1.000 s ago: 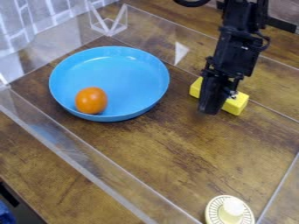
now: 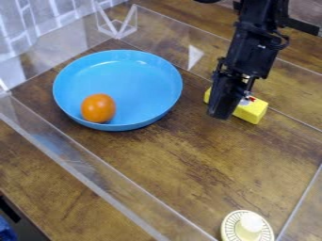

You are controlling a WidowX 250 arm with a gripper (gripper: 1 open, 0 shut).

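My black gripper point(image 2: 221, 104) hangs low over the wooden table at the near-left end of a yellow block point(image 2: 250, 110), covering part of it; it looks shut, with nothing visible between its fingers. An orange ball point(image 2: 98, 108) rests in the left part of a blue round plate point(image 2: 132, 71), left of the gripper.
A small white round object point(image 2: 247, 228) with a cream centre lies at the bottom right. The middle of the table point(image 2: 164, 179) is bare. Clear edging runs along the left side.
The gripper has shifted slightly left and up in the view, showing more of the red and white print on the block. The plate and ball have not moved.
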